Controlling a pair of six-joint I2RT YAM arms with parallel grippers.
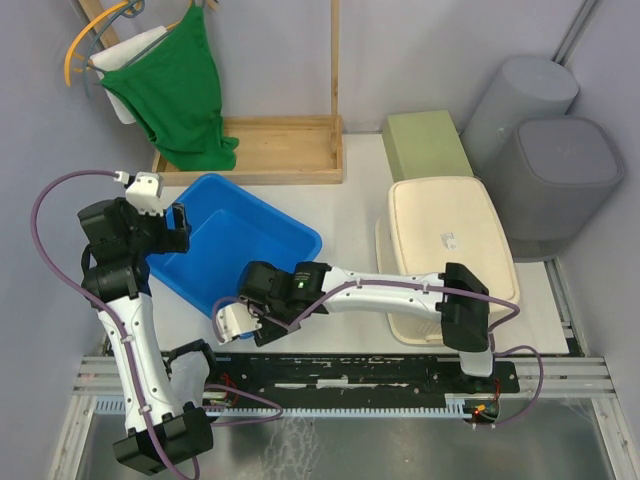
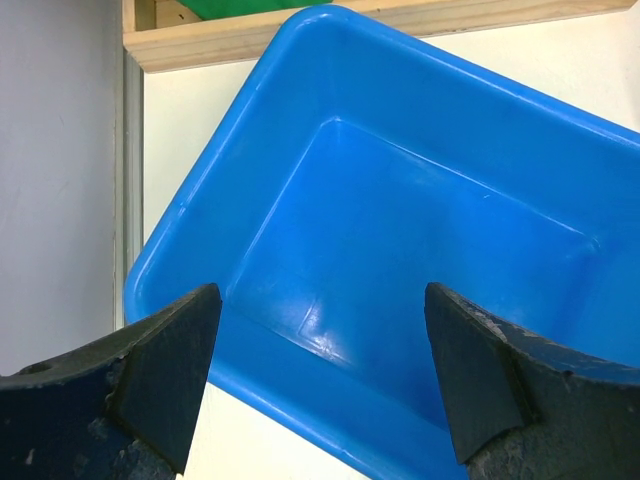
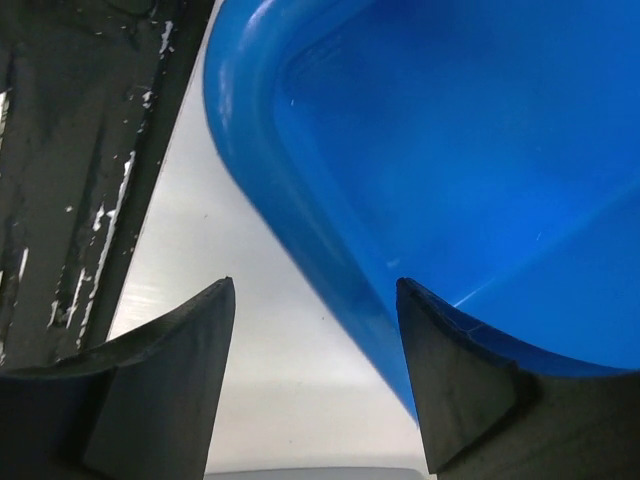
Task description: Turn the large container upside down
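The large blue container (image 1: 235, 235) rests on the table with its open side up, its inner floor (image 2: 400, 240) bare. My left gripper is open above the container's left side. One of its fingers stands over the left wall, the other over the inside, with nothing between them. My right gripper, also open, is over the container's near side. Its right finger (image 3: 490, 390) overlaps the blue wall (image 3: 330, 250), while the left one is above white table. Whether either touches the container I cannot tell. The right arm hides the near part of the container in the top view.
Behind the container stands a wooden tray (image 1: 285, 124) with a green cloth (image 1: 185, 100) hanging into it. A cream lidded box (image 1: 450, 240) stands to the right, a green box (image 1: 427, 150) behind it. Grey bins (image 1: 560, 180) fill the back right.
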